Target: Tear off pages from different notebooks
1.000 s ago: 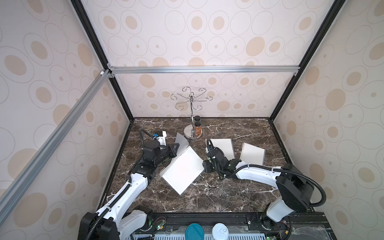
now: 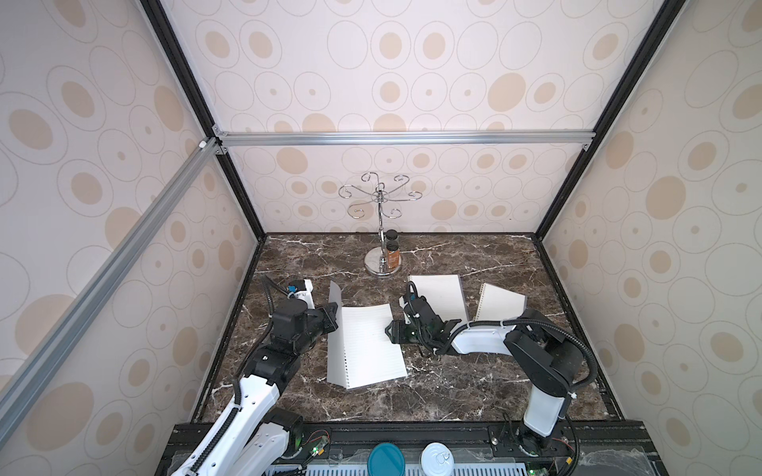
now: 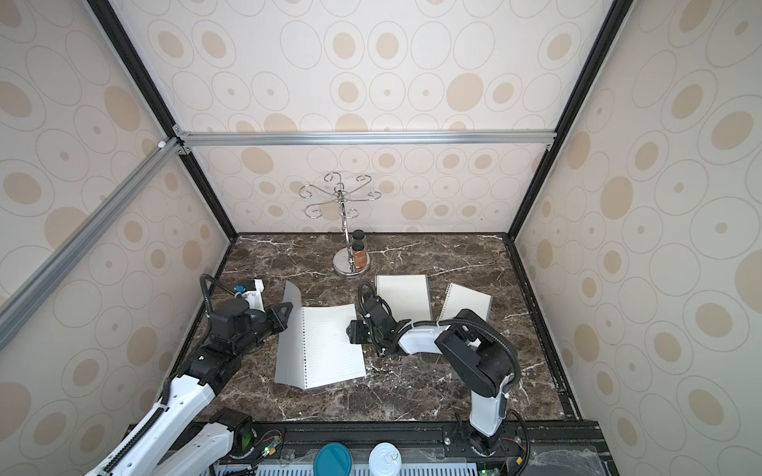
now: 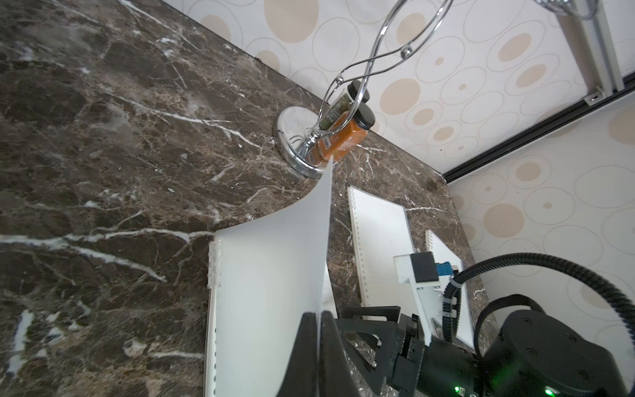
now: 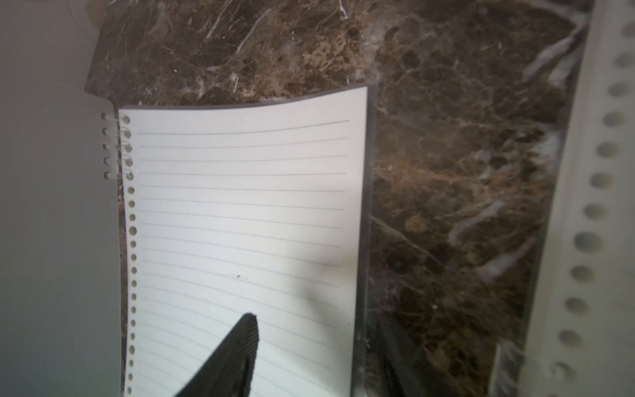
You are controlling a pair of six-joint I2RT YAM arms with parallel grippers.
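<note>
An open spiral notebook (image 2: 366, 345) with lined pages lies in front, its grey cover (image 3: 288, 341) standing up on the left. My left gripper (image 2: 330, 317) is shut on that cover's upper part, seen edge-on in the left wrist view, where the sheet (image 4: 271, 278) rises between the fingers. My right gripper is open at the lined page's (image 5: 244, 218) right edge, low over it. Two more notebooks (image 2: 436, 292) lie behind and right of my right gripper.
A chrome stand (image 2: 381, 265) with bottles (image 2: 392, 254) beside its pole is at the back middle. Bare marble table (image 2: 301, 254) shows at back left and along the front.
The front notebook has turned straighter and shifted toward the front left as my left gripper moved down and left with the cover. The right arm has moved left.
</note>
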